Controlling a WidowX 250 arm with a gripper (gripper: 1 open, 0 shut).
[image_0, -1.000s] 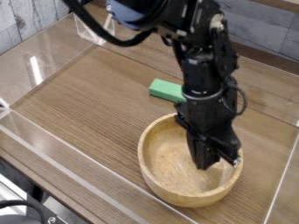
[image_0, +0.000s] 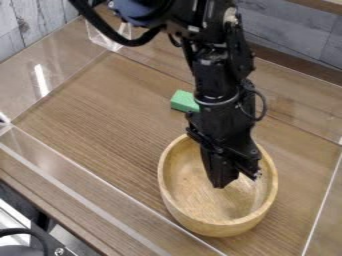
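My black gripper (image_0: 227, 170) hangs over the back of a round beige bowl (image_0: 217, 210), its lower end pointing down inside the rim. The fingertips are dark and overlap in this view, so I cannot tell whether they are open or shut. The bowl's floor looks bare where visible. A green block (image_0: 183, 101) lies on the table behind the bowl, partly behind the arm.
The wooden table (image_0: 94, 120) is clear to the left of the bowl. A wall (image_0: 305, 22) runs along the back right. Dark cables lie at the bottom-left corner, off the table.
The gripper has moved slightly left from the right side of the bowl, and its shape now appears slightly more upright. The bowl stays about where it was.
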